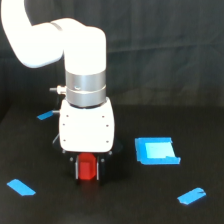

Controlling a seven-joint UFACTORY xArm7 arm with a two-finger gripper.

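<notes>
A small red object is directly below the white arm. My gripper is pointed down and shut on it, one finger against its left side and the other against its right. Its upper part is hidden by the gripper body, and I cannot tell whether its base touches the table.
A blue-taped square with a pale centre lies to the right of the gripper. Strips of blue tape lie at the front left, the front right and the back left. The table between them is clear.
</notes>
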